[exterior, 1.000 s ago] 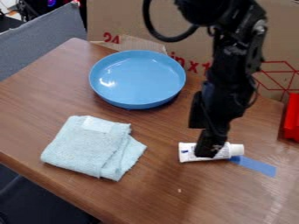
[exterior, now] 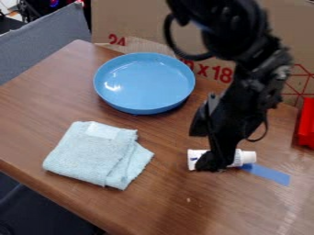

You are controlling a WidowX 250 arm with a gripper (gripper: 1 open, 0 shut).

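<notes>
A white tube (exterior: 241, 157) lies on the wooden table, with a strip of blue tape (exterior: 270, 173) beside it at the right. My black gripper (exterior: 211, 158) is low over the tube's left part, open, its fingertips at the tube and partly covering it. A folded pale blue towel (exterior: 95, 154) lies to the left, and a blue plate (exterior: 145, 84) sits behind.
A cardboard box (exterior: 147, 20) stands along the back. A red object (exterior: 306, 124) is at the right edge. The table's front middle is bare, and its left edge borders grey chairs.
My gripper has shifted slightly over the tube and its wrist has turned a little. The towel and plate are unmoved.
</notes>
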